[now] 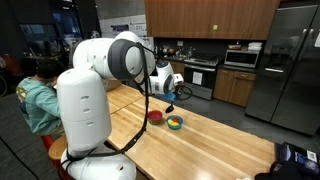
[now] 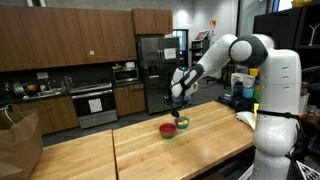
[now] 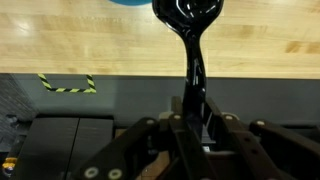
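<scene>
A black spoon-like utensil (image 3: 192,52) with a rounded head fills the upper middle of the wrist view. My gripper is shut on its handle, and the head points away from the fingers. A red bowl (image 1: 154,117) rests on the wooden table, with a blue bowl (image 1: 175,123) holding something yellow beside it. Both show in the second exterior view too, the red bowl (image 2: 167,131) left of the blue bowl (image 2: 182,122). In that view the utensil is small and dark above the bowls. Part of a blue rim (image 3: 130,2) shows at the wrist view's top edge.
A person in teal (image 1: 38,105) is at the left. Much of the wooden tabletop (image 1: 220,150) is clear. A brown paper bag (image 2: 22,150) stands at the left in the second exterior view.
</scene>
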